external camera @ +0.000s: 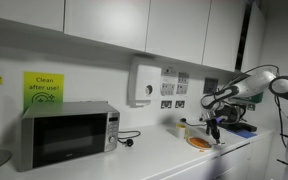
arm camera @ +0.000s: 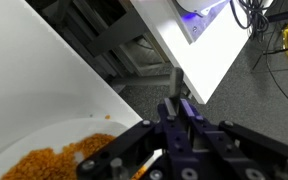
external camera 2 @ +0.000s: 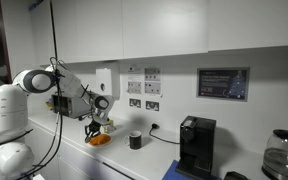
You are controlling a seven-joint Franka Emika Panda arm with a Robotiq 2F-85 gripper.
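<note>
My gripper is shut on a slim dark grey piece [arm camera: 176, 82] that stands up between its fingertips. Only its end shows, and I cannot tell what it belongs to. A white plate [arm camera: 59, 132] bearing loose orange grains [arm camera: 46, 163] fills the lower left of the wrist view, beside the gripper. In exterior view 1, the orange contents [external camera: 198, 142] lie close to the counter's front edge, with the gripper [external camera: 216, 138] just to their right. Exterior view 2 has the gripper [external camera 2: 91, 131] close above the orange-filled plate [external camera 2: 99, 139]; contact cannot be made out.
A microwave [external camera: 69, 135] occupies the left of the counter. Behind the plate is a pale mug [external camera: 181, 130]. A dark mug [external camera 2: 135, 140] and a black coffee machine [external camera 2: 197, 145] stand farther along in exterior view 2. Beyond the counter edge lies the grey floor [arm camera: 239, 105].
</note>
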